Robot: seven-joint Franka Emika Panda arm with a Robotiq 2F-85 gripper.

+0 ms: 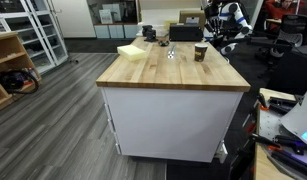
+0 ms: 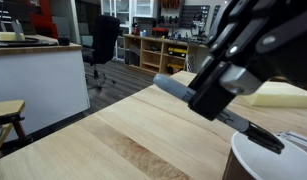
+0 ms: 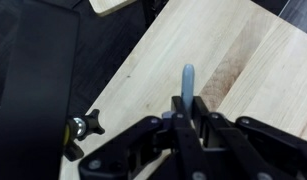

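A slim marker, grey at one end and dark at the other, is gripped by my gripper, which is shut on it. The marker lies slanted, its dark end close to the white rim of a cup at the lower right of exterior view 2. Whether the two touch cannot be told. In the wrist view, the grey end of the marker sticks out past my gripper, over bare wood. The brown cup stands on the tabletop in exterior view 1.
A pale yellow block rests on the wooden tabletop, and also shows behind the cup as a block in exterior view 2. A small silvery item lies mid-table. The near part of the top is clear.
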